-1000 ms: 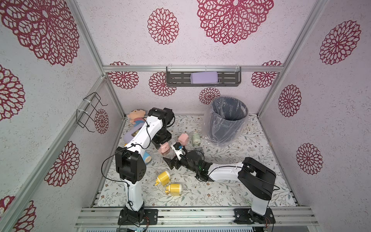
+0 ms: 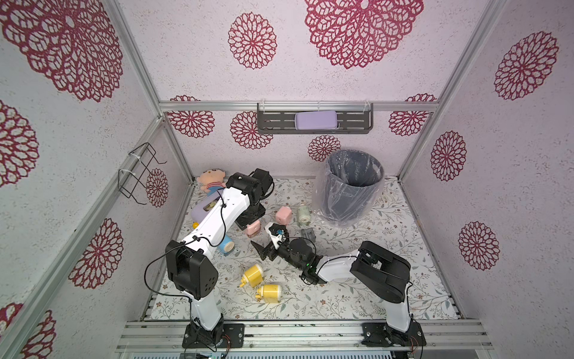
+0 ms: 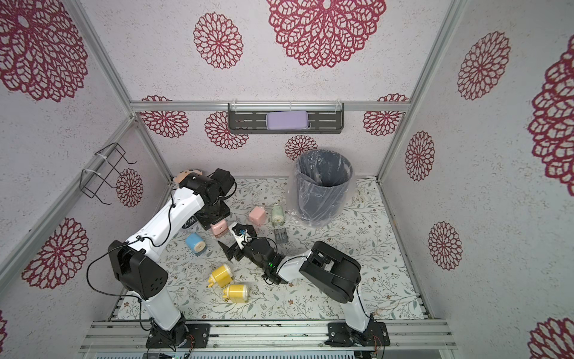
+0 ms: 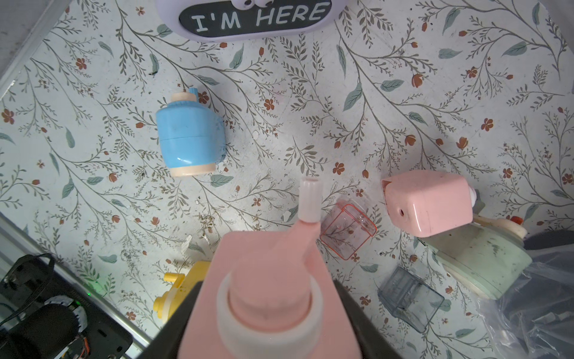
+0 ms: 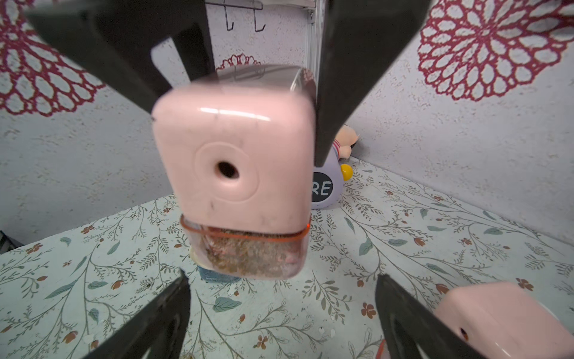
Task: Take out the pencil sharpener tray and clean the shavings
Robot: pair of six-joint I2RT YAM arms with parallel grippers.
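Observation:
My left gripper is shut on a pink sharpener [image 5: 239, 158], held up off the table. The clear tray [image 5: 251, 254] at its bottom has brown shavings in it and still sits against the pink body. Just below and in front of it, my right gripper stands open, with dark fingers [image 5: 406, 323] spread to either side and nothing gripped. From above, the right gripper [image 2: 263, 250] lies close to the sharpener [image 2: 253, 228]. The grey bin [image 2: 349, 185], lined with a clear bag, stands at the back right.
Another pink sharpener [image 2: 283, 215], a green one [image 2: 303, 214], a blue one [image 2: 226, 244] and two yellow ones [image 2: 252, 275] lie around the arms. Loose clear trays [image 4: 348, 230] rest on the table. The right side of the table is free.
My left arm has shifted slightly, the sharpener staying in its gripper. The right arm's elbow has swung a little to the left, while its open gripper has barely moved.

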